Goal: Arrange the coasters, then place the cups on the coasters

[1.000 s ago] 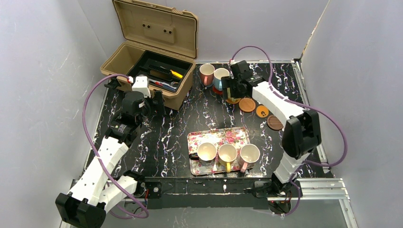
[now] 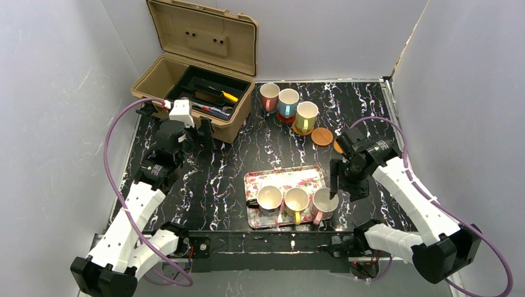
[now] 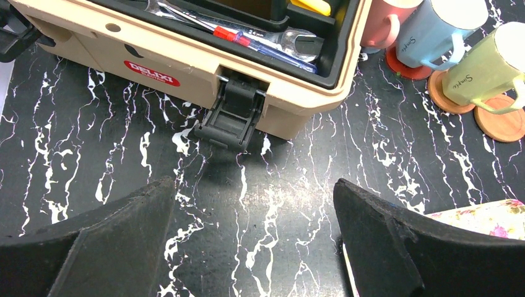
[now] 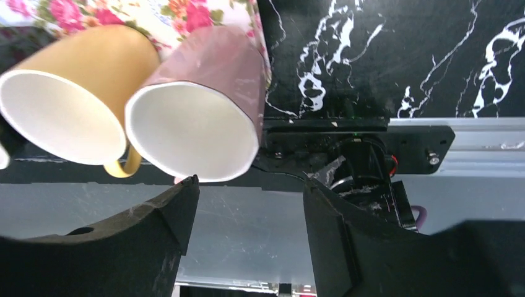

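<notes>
Three cups stand on the floral tray [image 2: 285,175]: a pink cup [image 2: 324,204], a yellow cup [image 2: 296,202] and a pale cup [image 2: 269,197] with a dark handle. At the back, a red cup [image 2: 270,97], a blue cup [image 2: 288,102] and a lime cup [image 2: 306,116] stand in a row, the blue and lime ones on coasters. Bare lies an orange coaster [image 2: 322,137]. My right gripper is above the pink cup's right side, fingers apart with nothing between them. My left gripper hangs open and empty beside the toolbox.
An open tan toolbox [image 2: 241,114] with tools inside fills the back left. Another coaster [image 2: 338,146] is partly covered by the right arm. Dark marbled table [image 2: 226,185] lies clear left of the tray.
My right arm has swung from the lime cup toward the front right, down to the tray's pink cup. The lime cup is uncovered now. The left arm is practically still.
</notes>
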